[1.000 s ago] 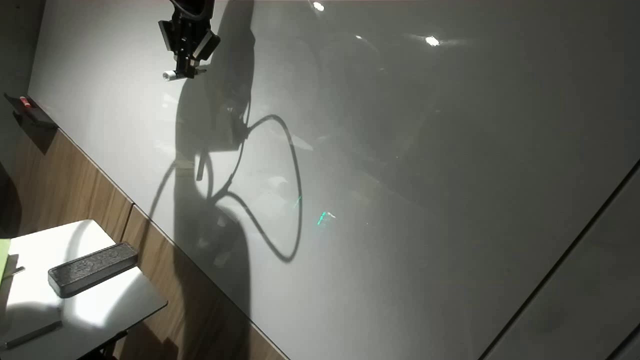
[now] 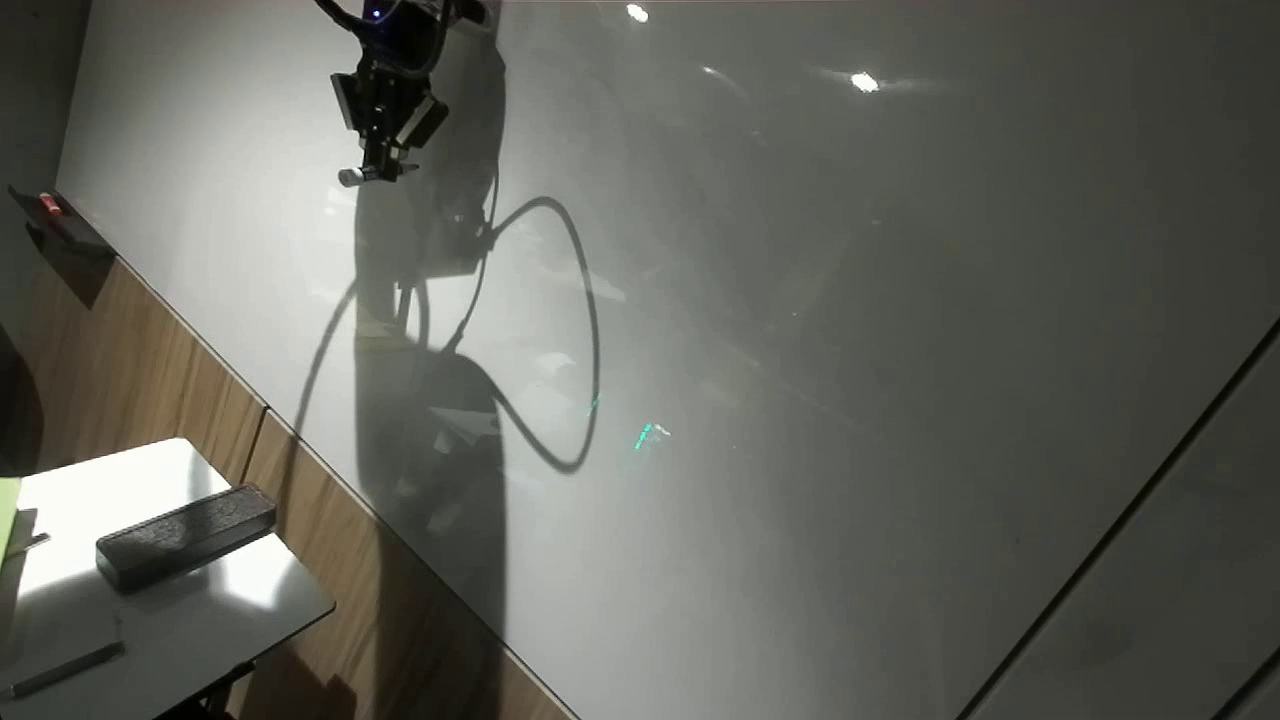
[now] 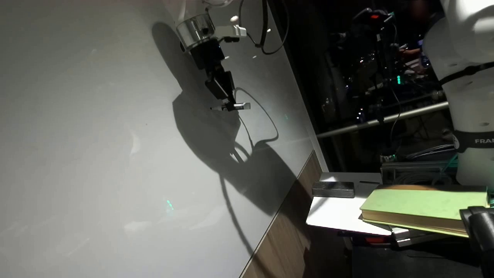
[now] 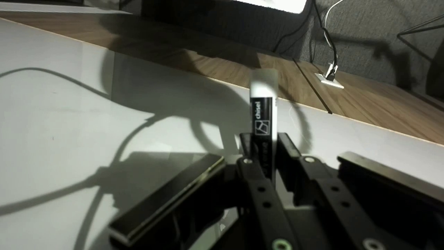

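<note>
A white and black chisel-tip marker [image 4: 262, 112] is pinched between the fingers of my gripper, which is shut on it. In exterior view 2 the marker [image 3: 243, 106] lies roughly level across the fingertips, its dark pointed tip toward the whiteboard [image 3: 92, 153]. That view has my gripper [image 3: 227, 105] in front of the board's upper part; whether the tip touches the surface I cannot tell. Exterior view 1 shows my gripper [image 2: 381, 175] near the top left, with the marker's pale end [image 2: 350, 176] sticking out to the left.
Below the board, a small white table [image 2: 258, 600] carries a black eraser [image 2: 186, 536] and a thin dark stick [image 2: 66, 670]. A green book [image 3: 417, 201] lies beside them. A tray [image 2: 62, 224] juts from the board's left edge. Most of the board is clear.
My gripper and the marker have moved a little down and right in exterior view 1. The arm's shadow has shifted on the board. The eraser and table have stayed put.
</note>
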